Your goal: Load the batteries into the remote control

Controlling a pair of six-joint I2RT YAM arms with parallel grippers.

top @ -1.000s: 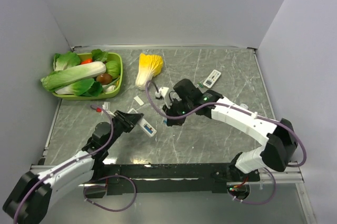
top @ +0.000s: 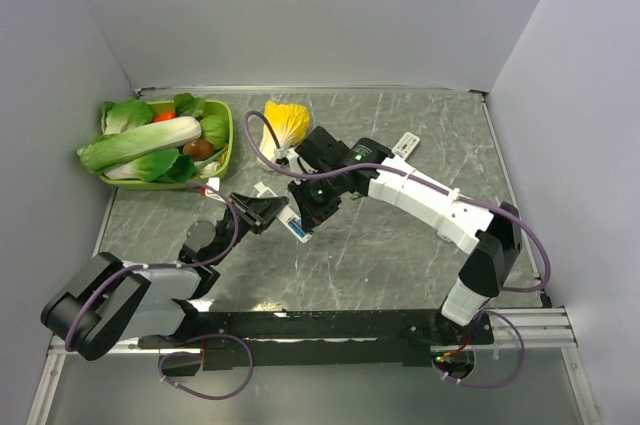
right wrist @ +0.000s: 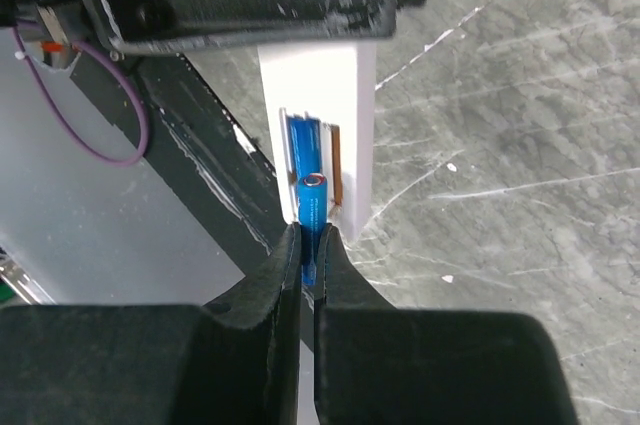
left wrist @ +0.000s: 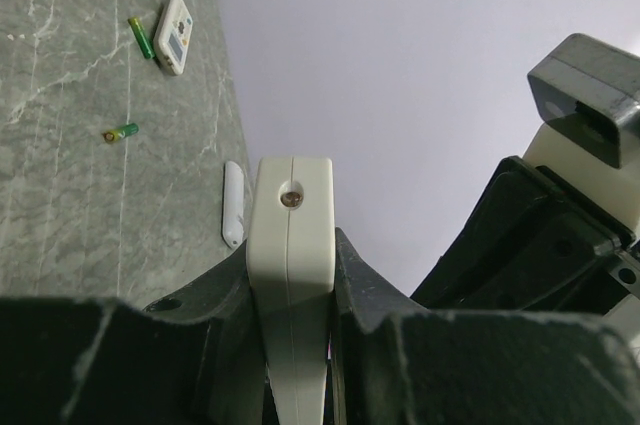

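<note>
My left gripper [top: 275,203] is shut on the white remote [left wrist: 290,245], held upright in the left wrist view. In the right wrist view its battery compartment [right wrist: 336,165] faces up, a blue battery [right wrist: 305,145] lying inside. My right gripper is shut on a second blue battery [right wrist: 312,200], whose end overlaps the compartment; whether it touches cannot be told. The top view shows both grippers close together over the middle of the table.
A green vegetable basket [top: 225,155] is at the back left, a yellow cabbage [top: 287,120] at the back. Another remote [top: 406,145] and green batteries [left wrist: 140,37] lie toward the right. The front middle of the table [top: 350,265] is clear.
My left gripper has moved right with the remote. My right gripper has moved left onto the remote, bringing the battery over its compartment.
</note>
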